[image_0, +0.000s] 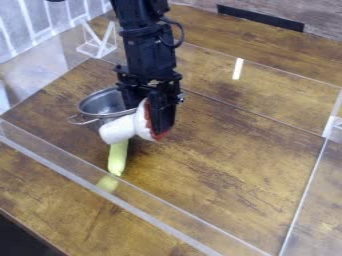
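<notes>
The black arm comes down from the top centre, its gripper (150, 112) shut on a white cylindrical object (126, 127) with a reddish end, held tilted just right of a steel pot (102, 101). A pale yellow-green elongated object (118, 155) lies below the white object on the wooden surface. The near fingertip is in plain view against the reddish end of the held object.
Clear low barriers (201, 238) run round the wooden table (241, 150). The right and back of the surface are bare. A white bracket (96, 45) stands at the back left.
</notes>
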